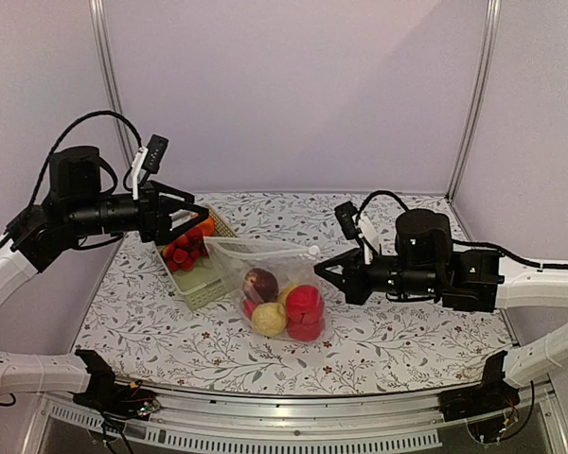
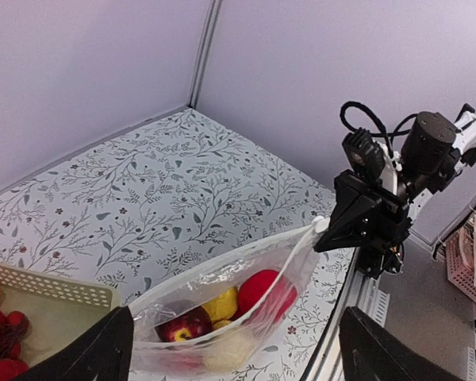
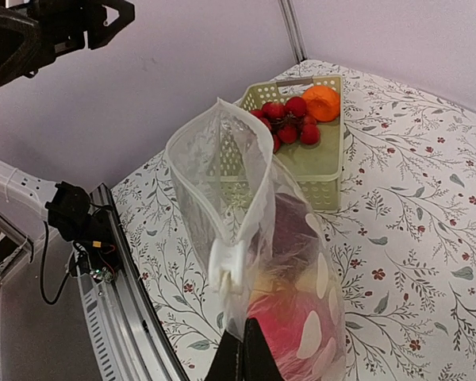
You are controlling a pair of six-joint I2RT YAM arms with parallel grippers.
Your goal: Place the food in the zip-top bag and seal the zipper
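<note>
The translucent zip top bag (image 1: 246,255) holds a red pepper (image 1: 305,307), a dark red fruit (image 1: 261,285) and yellow pieces (image 1: 269,321). Its zipper strip runs along the top, with the white slider (image 3: 226,266) at the right end. My right gripper (image 1: 320,269) is shut on that right end, just below the slider in the right wrist view. My left gripper (image 1: 191,210) is open and empty, raised above and left of the bag, over the basket.
A pale green basket (image 3: 317,190) with small red items (image 3: 309,133) and an orange object (image 3: 324,101) stands behind the bag's left end. The back and right of the patterned table (image 2: 182,190) are clear.
</note>
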